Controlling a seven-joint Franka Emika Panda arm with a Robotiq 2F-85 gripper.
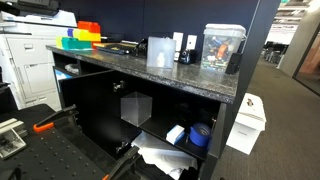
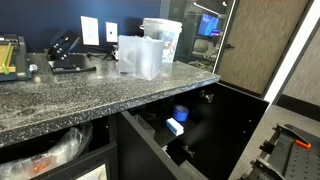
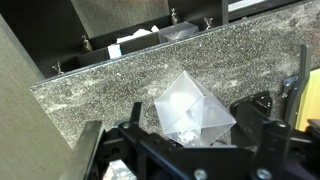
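Observation:
A frosted, translucent open-topped container (image 1: 160,52) stands on the speckled grey countertop (image 1: 178,78). Exterior view 2 has the same container (image 2: 140,57) near the back of the counter. From above, the wrist view looks into this container (image 3: 193,100), which sits beyond my gripper. The black fingers appear spread to left and right along the bottom of that view, and I see nothing held between them. Neither exterior view shows the fingertips clearly.
Inside the open cabinet below are a clear box (image 1: 136,107), a blue round item (image 1: 200,134) and a small blue-and-white item (image 1: 175,134). A tall clear tub (image 1: 220,46) and colored blocks (image 1: 80,38) occupy the countertop. The cabinet door (image 2: 238,125) stands open.

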